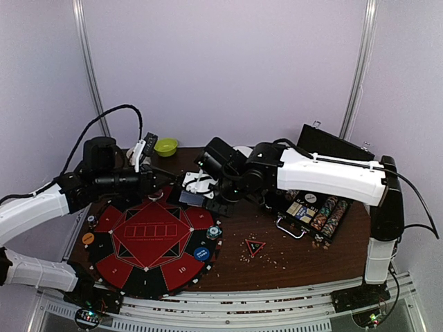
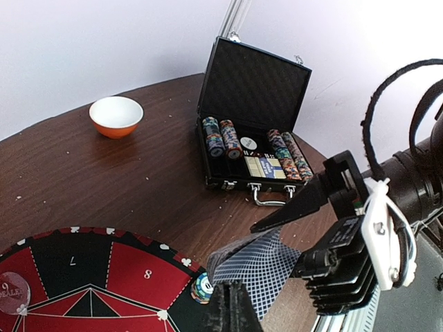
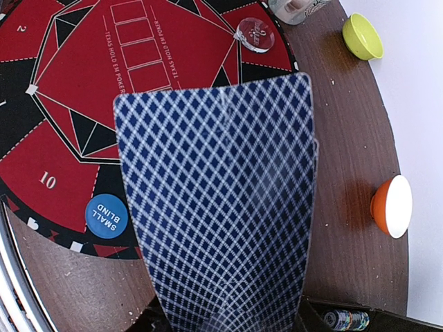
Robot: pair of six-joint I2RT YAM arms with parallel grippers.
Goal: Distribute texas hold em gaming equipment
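Observation:
My right gripper is shut on blue-checked playing cards [image 3: 220,187], held up over the poker mat [image 1: 149,254]. In the left wrist view these cards look bent; how many there are, I cannot tell. My left gripper is shut, with nothing showing between its fingers, and in the top view it stands a little left of the cards. A clear dealer button [image 3: 255,34] and a blue small-blind button [image 3: 106,216] lie on the mat. Patterned chips [image 2: 202,288] rest at its right edge. The open case [image 2: 232,181] holds chips and boxed cards.
An orange bowl [image 2: 114,130] and a yellow-green bowl [image 3: 361,38] stand at the back of the table. A red-and-black triangle [image 1: 255,247] lies right of the mat. My right arm [image 1: 325,176] reaches across above the case.

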